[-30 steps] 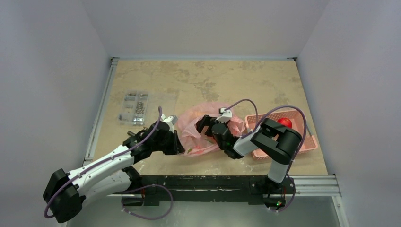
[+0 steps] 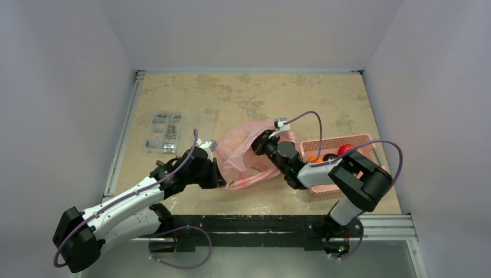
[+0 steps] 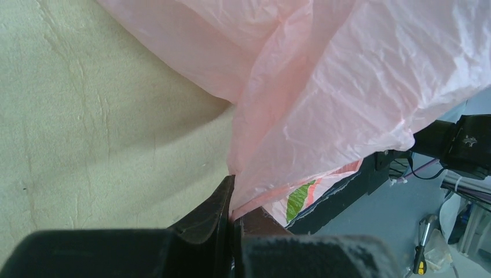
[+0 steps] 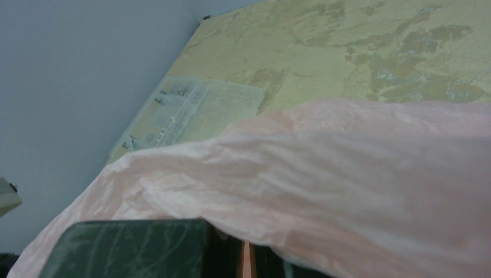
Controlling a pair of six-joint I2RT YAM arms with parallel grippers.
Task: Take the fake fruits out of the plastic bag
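The pink plastic bag (image 2: 237, 156) lies crumpled in the middle of the table. My left gripper is shut on a gathered fold of its thin film at the front left, and the film rises from the fingertips. My right gripper (image 2: 257, 145) is at the bag's upper right, partly under the pink film (image 4: 324, 185). In the right wrist view the film covers most of the fingers, and I see nothing held between them. Whether fruit is inside the bag is hidden.
A pink basket (image 2: 338, 141) at the right holds a red fruit (image 2: 344, 150), an orange one (image 2: 315, 159) and a dark one (image 2: 329, 157). A clear parts box (image 2: 165, 130) lies at the left. The back of the table is clear.
My right gripper has moved up and to the right, lifting with the bag's film over it, uncovering more of the basket's contents. The left arm has not moved.
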